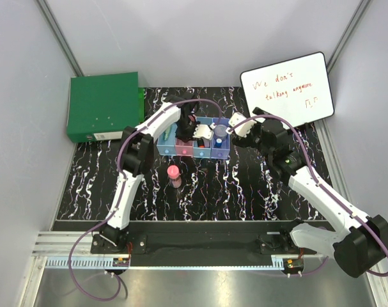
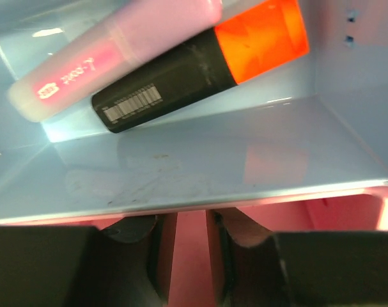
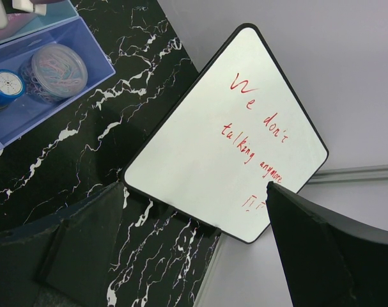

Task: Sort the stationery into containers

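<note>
In the left wrist view my left gripper is part open over the pink bin point(image 2: 261, 217), and only pink shows between its fingers. Beyond it, the light blue bin point(image 2: 200, 157) holds a black marker with an orange cap point(image 2: 200, 67) and a pink translucent tube point(image 2: 110, 57). A tub of paper clips point(image 3: 59, 71) and a round blue-topped item point(image 3: 6, 86) lie in the blue-violet bin point(image 3: 59, 115). Right of the bins, my right gripper stands wide open and empty. A green item point(image 1: 167, 132) is in the leftmost bin point(image 1: 166, 149).
A pink-capped bottle point(image 1: 174, 176) stands in front of the bins. The green box point(image 1: 104, 102) sits at the back left, the whiteboard point(image 1: 288, 89) at the back right. The marbled tabletop point(image 1: 206, 192) is largely clear in front.
</note>
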